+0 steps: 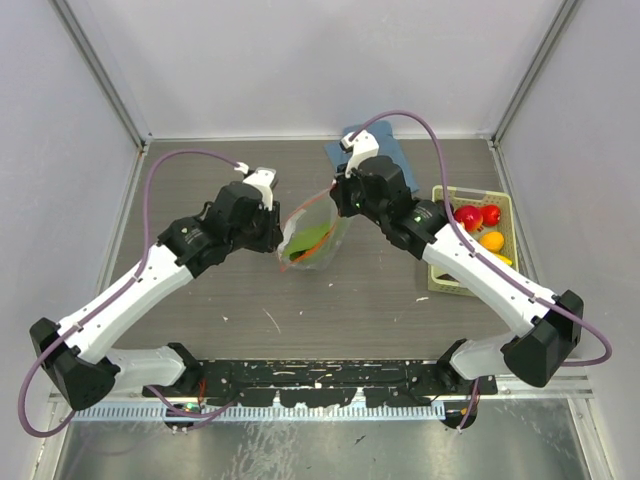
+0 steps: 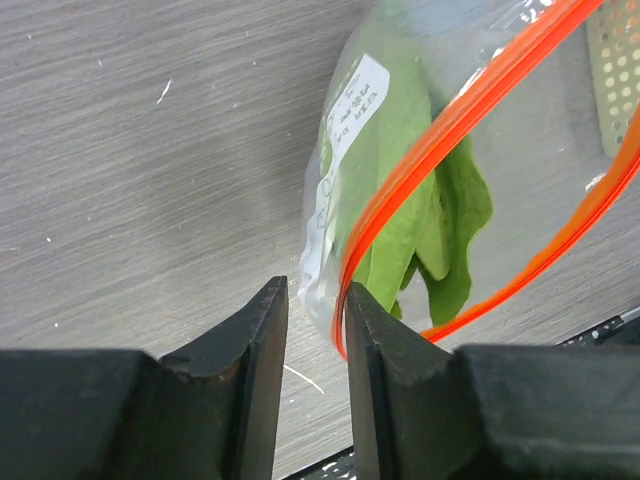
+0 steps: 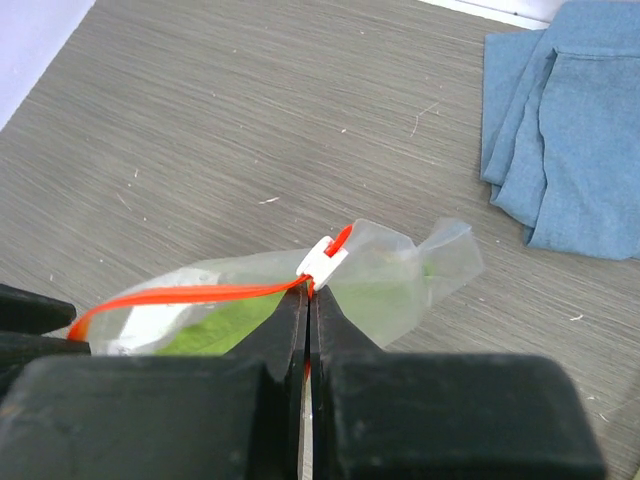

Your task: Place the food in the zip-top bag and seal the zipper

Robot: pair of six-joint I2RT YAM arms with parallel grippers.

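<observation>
The clear zip bag [image 1: 325, 245] with an orange zipper holds green leafy food [image 2: 445, 235], seen in the left wrist view. My right gripper is shut on the bag's zipper end at the white slider [image 3: 321, 259]. My left gripper is at the other end of the opening, part open, with the orange zipper edge by its fingertips; whether that edge is held is unclear.
A crate [image 1: 441, 281] with red and yellow food stands at the right. A folded blue cloth [image 3: 577, 130] lies behind the bag. The table's left side is clear.
</observation>
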